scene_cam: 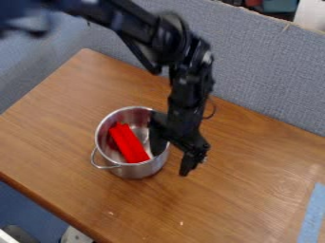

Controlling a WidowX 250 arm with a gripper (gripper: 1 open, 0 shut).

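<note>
A steel pot (108, 161) with wire handles sits on the wooden table, left of centre, holding a red object (128, 143). My black gripper (176, 152) is low at the pot's right side, its open fingers partly over the rim and partly beyond it, hiding part of the pot's right side.
The wooden table (254, 180) is bare to the right and at the far left. A padded grey wall (267, 76) runs along the back. A light blue strip (313, 211) lies at the right edge.
</note>
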